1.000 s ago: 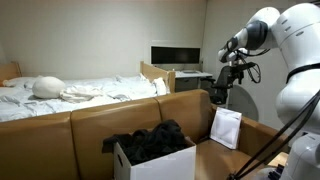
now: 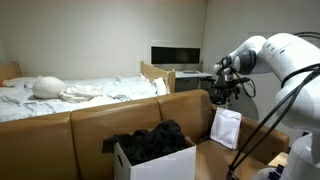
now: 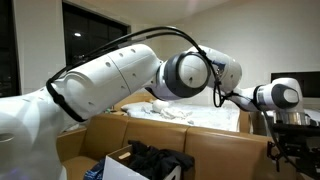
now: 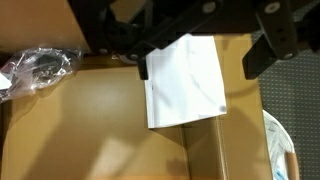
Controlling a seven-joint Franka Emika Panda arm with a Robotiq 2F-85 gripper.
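In exterior view 1 my gripper [image 2: 222, 95] is held in the air above a white paper-like item [image 2: 226, 127], which leans on the brown couch [image 2: 45, 146]. Seen from the wrist, the dark fingers of my gripper are spread wide apart. The white item [image 4: 188, 88] shows below the gap, against the couch's brown surface. Whether any finger touches it is hard to tell, but nothing is gripped. Exterior view 2 has my gripper [image 3: 288, 152] at the right edge, and the white item does not show there.
A white box [image 2: 158, 165] filled with dark cloth [image 2: 150, 142] sits on the couch to the left. Clear crinkled plastic [image 4: 42, 70] lies at the left of the wrist view. Behind the couch are a bed [image 2: 75, 92] and a dark screen [image 2: 176, 56].
Over the last second my arm has swung left and lowered, bringing the gripper over the white item. The box and white item have stayed put.
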